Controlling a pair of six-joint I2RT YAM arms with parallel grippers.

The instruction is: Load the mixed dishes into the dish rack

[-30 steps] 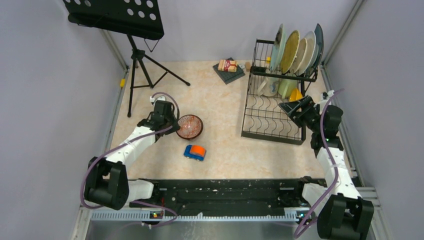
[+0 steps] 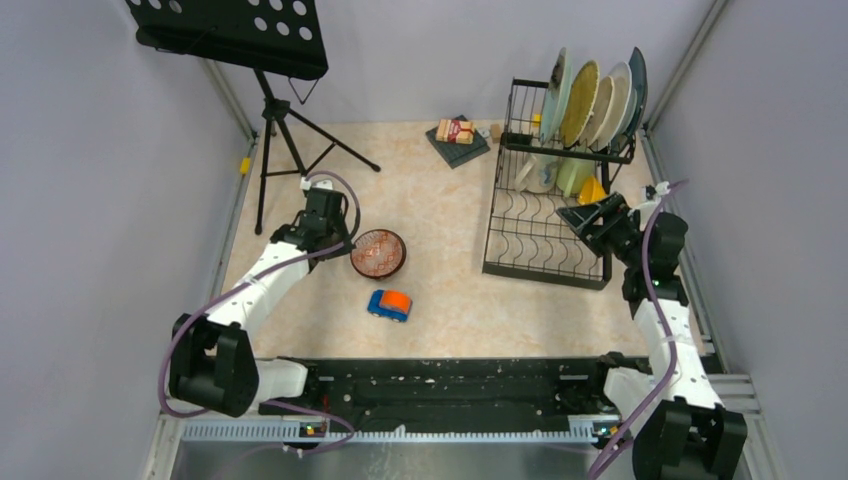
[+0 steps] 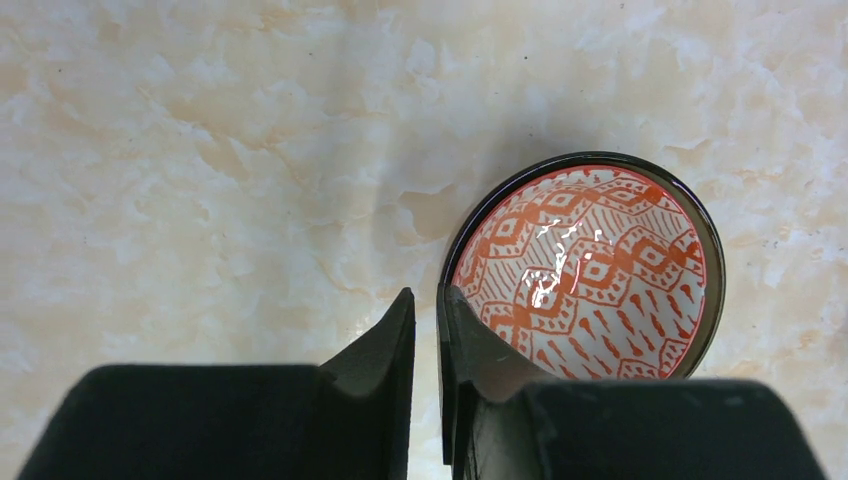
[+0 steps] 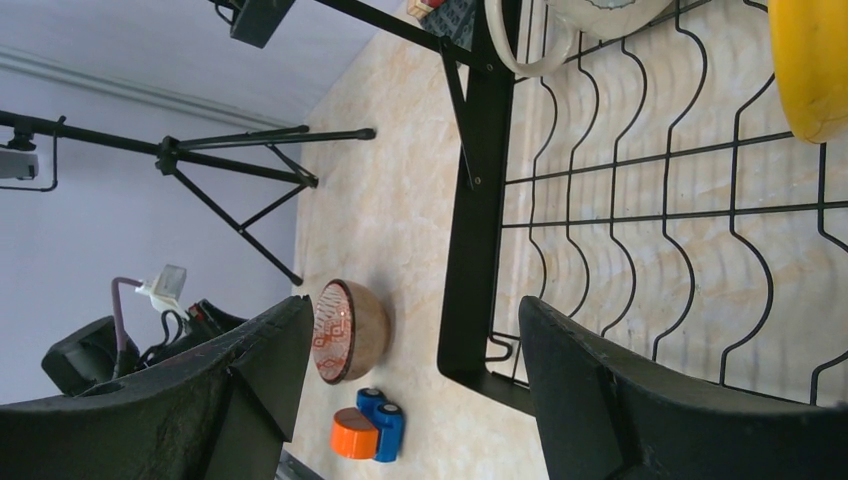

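A bowl with an orange patterned inside rests on the table left of the dish rack. My left gripper is just over the bowl's left rim, its fingers slightly apart; whether it touches the rim is unclear. My right gripper is open over the rack's lower tier, nothing between its fingers. Plates stand upright on the upper tier; cups and a yellow item sit at the back of the lower tier.
A blue and orange toy car lies in front of the bowl. A black music stand stands back left; a dark mat with a packet lies at the back. The table between bowl and rack is clear.
My left gripper has shifted very slightly beside the bowl. The bowl, rack and right arm look essentially unchanged.
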